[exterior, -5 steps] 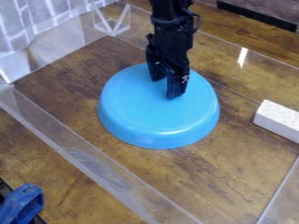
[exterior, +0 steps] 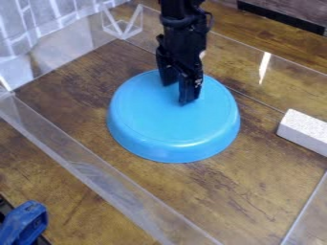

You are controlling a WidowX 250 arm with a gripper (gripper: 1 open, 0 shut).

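A large blue round lid or disc (exterior: 170, 122) lies on the wooden table in the middle. Over its back part stands my black gripper (exterior: 179, 80), coming down from the top of the view with its fingertips at or just above the blue surface. The fingers are apart, open, with nothing clearly held between them. Whether they touch the disc is hard to tell.
A white block (exterior: 304, 130) lies at the right edge. A blue object (exterior: 21, 225) sits in the lower left corner. Clear plastic sheeting or panels border the left side. The wooden table (exterior: 217, 196) is bare in front of the disc.
The gripper has shifted very slightly over the back of the disc. The disc and the other objects look unmoved.
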